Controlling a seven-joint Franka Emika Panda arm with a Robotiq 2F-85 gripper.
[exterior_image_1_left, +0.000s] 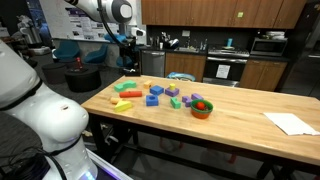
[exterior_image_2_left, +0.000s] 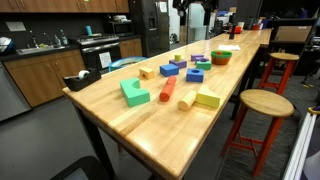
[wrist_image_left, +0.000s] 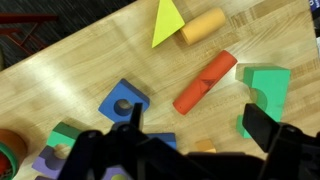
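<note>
My gripper hangs open above the wooden table, its two dark fingers apart with no block held between them. Below it in the wrist view lies a long red block (wrist_image_left: 205, 80). A green arch block (wrist_image_left: 265, 90) lies to the right, partly behind a finger. On the left is a blue square block (wrist_image_left: 122, 100) with a round hole through it. A yellow triangular block (wrist_image_left: 168, 22) and a tan cylinder (wrist_image_left: 203, 26) lie close together at the top. Another blue block (wrist_image_left: 162, 138) and an orange one (wrist_image_left: 205, 146) are partly cut off from sight by the gripper.
A green bowl (exterior_image_1_left: 201, 109) with something red inside stands right of the blocks. White paper (exterior_image_1_left: 291, 123) lies on the table's right part, with bare wood (exterior_image_1_left: 245, 112) between. Stools (exterior_image_2_left: 265, 105) stand beside the table.
</note>
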